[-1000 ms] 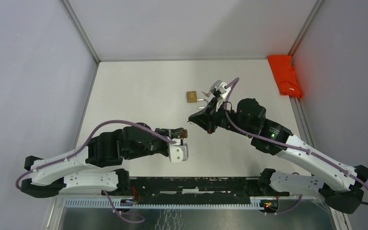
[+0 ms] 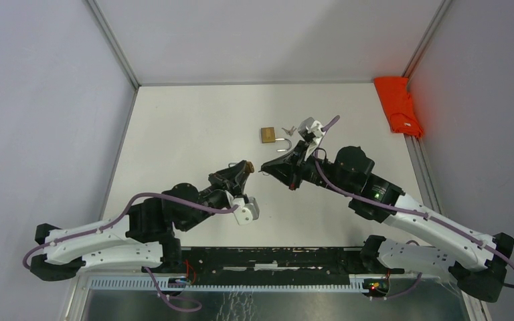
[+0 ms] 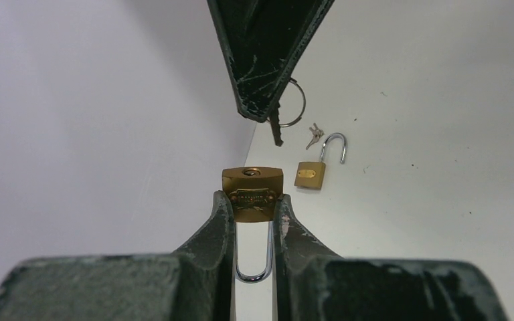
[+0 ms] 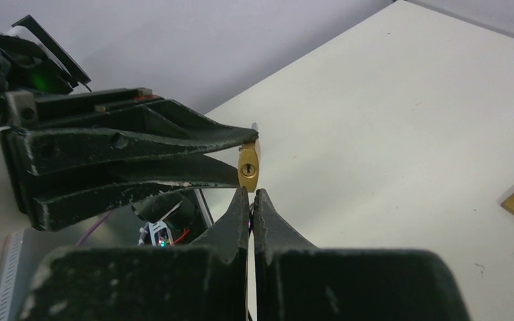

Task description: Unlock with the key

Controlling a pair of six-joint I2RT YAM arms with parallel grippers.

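Note:
My left gripper is shut on a brass padlock (image 3: 252, 180), shackle hanging down, its keyhole facing up in the left wrist view and toward my right gripper in the right wrist view. The right gripper is shut at the fingertips; a dark key (image 3: 276, 127) with a ring (image 3: 301, 100) sticks out from its tips in the left wrist view, just above the padlock and apart from it. In the right wrist view the key is hidden or too small to tell.
A second padlock (image 2: 268, 134) with its shackle open lies on the white table (image 2: 174, 120), beside small keys (image 2: 289, 130). An orange cloth (image 2: 398, 103) lies at the back right. The table's left part is clear.
The left gripper with the padlock has moved back and left from a second ago, and slightly further back since. The right gripper has shifted slightly, most recently a little left and toward the front.

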